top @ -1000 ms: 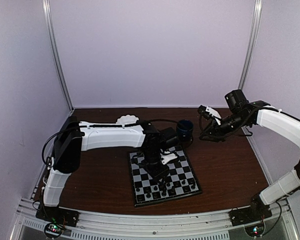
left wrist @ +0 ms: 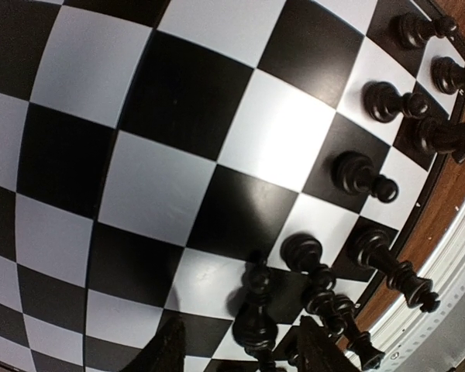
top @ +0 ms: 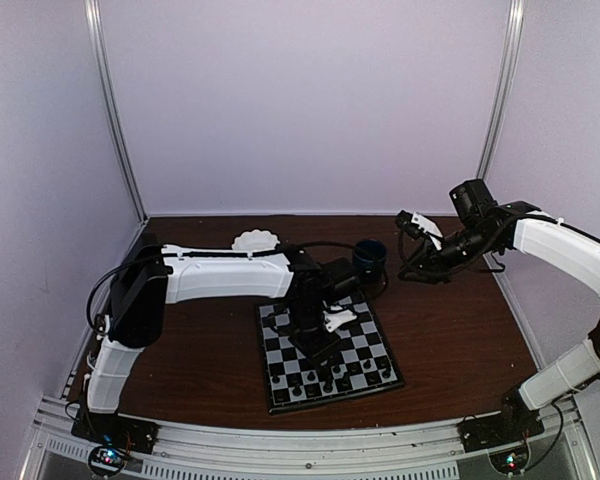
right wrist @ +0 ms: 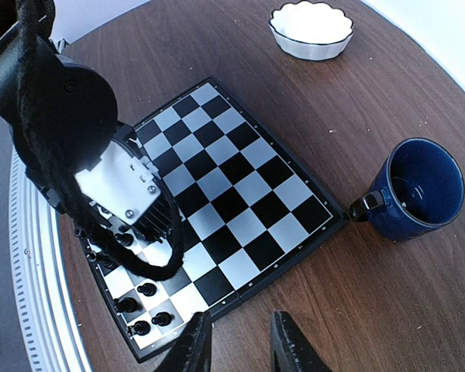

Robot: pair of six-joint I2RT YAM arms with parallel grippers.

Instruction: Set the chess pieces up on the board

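Note:
The checkered board point(top: 280, 345) lies on the table, its near rows holding several dark chess pieces. My left gripper is low over this near part, open, its fingers point(left wrist: 167, 347) apart. A dark piece point(left wrist: 256, 325) shows in the gap between them, not gripped. To its right in the left wrist view are a dark pawn point(left wrist: 356, 175), a tall piece point(left wrist: 391, 267) and other pieces along the edge. My right gripper is off the board at the right, open and empty, with bare table below it.
A blue mug point(right wrist: 415, 194) stands just off the board's far right side, its handle close to the corner. Farther back is a white scalloped bowl point(right wrist: 311, 31). The far squares of the board look empty. Table to the right is otherwise clear.
The left arm has shifted only very slightly, its gripper staying over the near part of the board. The right arm and the pieces show no visible movement.

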